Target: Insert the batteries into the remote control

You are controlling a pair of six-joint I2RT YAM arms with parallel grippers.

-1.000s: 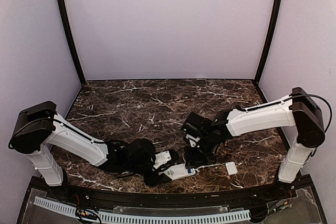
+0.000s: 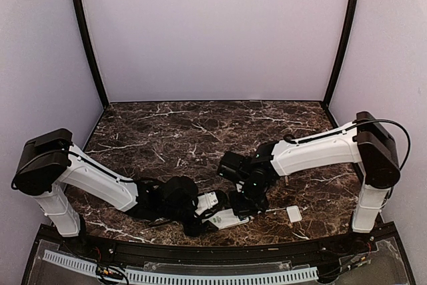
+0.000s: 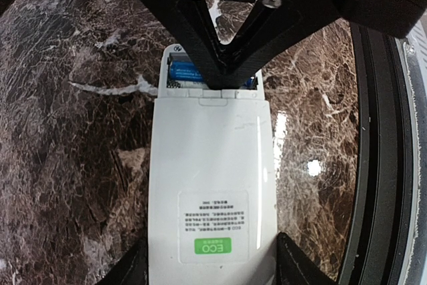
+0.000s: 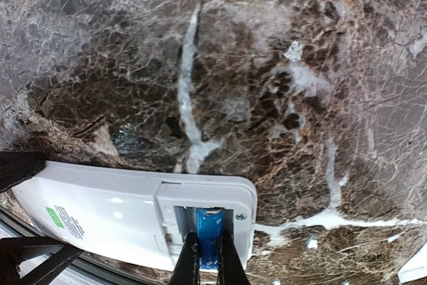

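Note:
The white remote control [image 3: 212, 158] lies back side up, its label and green ECO mark showing. My left gripper is shut across its body, one finger on each side. At the far end of the remote, the battery compartment [image 4: 241, 216] is uncovered. A blue battery sits crosswise in it; its blue wrapper [image 3: 183, 70] also shows in the left wrist view. My right gripper reaches down into the compartment, shut with a finger on either side of this battery. Those fingers partly hide the compartment, so how fully the battery is seated cannot be told.
A small white piece [image 2: 293, 213], perhaps the battery cover, lies on the marble table to the right of the remote. The table's dark front edge [image 2: 220, 248] runs close by. Behind the arms the marble surface [image 2: 213, 125] is clear.
My right wrist and forearm have shifted left in the top view, while the fingers stay near the remote's compartment end. The left arm and the remote have stayed put.

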